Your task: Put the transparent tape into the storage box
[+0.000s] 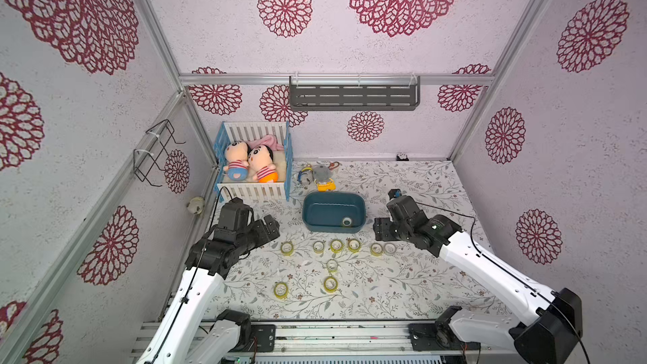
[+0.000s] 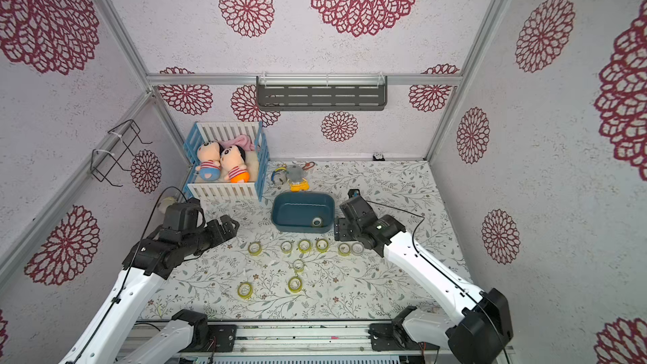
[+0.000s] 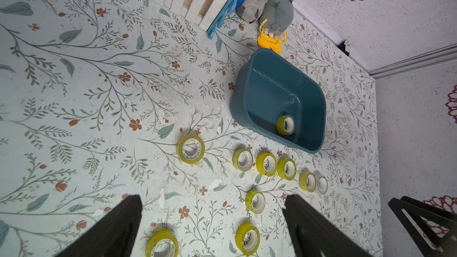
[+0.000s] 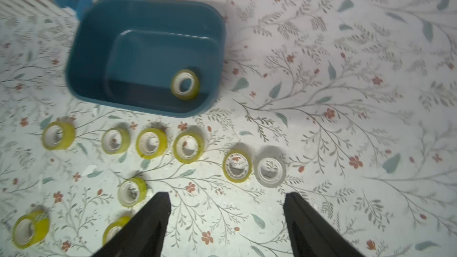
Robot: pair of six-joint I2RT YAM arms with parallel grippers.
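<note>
A teal storage box [image 1: 323,209] sits mid-table with one tape roll [image 4: 185,84] inside. Several yellow tape rolls [image 4: 188,147] lie on the table in front of it. A clearer, whitish roll [image 4: 269,171] lies at the right end of the row, beside a yellow one. My right gripper hangs open above the rolls, right of the box, nothing between its fingers. My left gripper is raised over the left side of the table, fingers apart and empty.
A blue-and-white crib [image 1: 252,188] with two dolls stands back left, with plush toys [image 1: 325,178] beside it behind the box. The back right of the table is clear. A grey shelf [image 1: 353,97] is fixed on the back wall.
</note>
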